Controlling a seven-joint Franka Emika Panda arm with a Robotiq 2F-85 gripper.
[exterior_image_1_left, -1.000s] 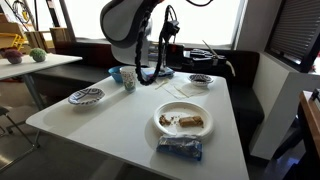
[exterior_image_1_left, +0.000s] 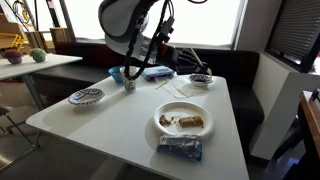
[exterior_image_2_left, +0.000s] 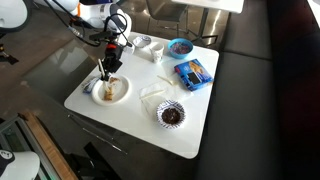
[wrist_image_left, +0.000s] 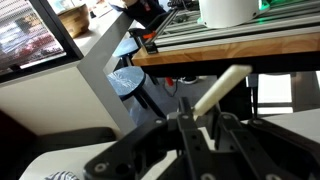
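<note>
A thin, pale, stick-like piece (wrist_image_left: 222, 90) juts up from between the fingertips of my gripper, which is shut on it in the wrist view. What this piece is cannot be told. Exterior view 2 shows the dark gripper (exterior_image_2_left: 105, 72) raised near the white plate (exterior_image_2_left: 125, 89). On that plate (exterior_image_1_left: 163, 127) lies brown food (exterior_image_1_left: 189, 122), some of it in crumbs. The silver-blue wrapped packet (exterior_image_1_left: 180, 147) rests in front of it.
A patterned bowl (exterior_image_2_left: 170, 114) holds dark contents. Around the table are a blue packet (exterior_image_2_left: 193, 73), blue bowl (exterior_image_2_left: 180, 48), white cup (exterior_image_2_left: 157, 50) and another patterned bowl (exterior_image_1_left: 87, 97). Thin pale items (exterior_image_2_left: 153, 98) lie mid-table. Dark bench seating (exterior_image_2_left: 255, 85) borders the table.
The arm has come lower and now covers part of the cup in exterior view 1. My gripper has turned and shifted somewhat left there. The plate, packet and bowls stay put.
</note>
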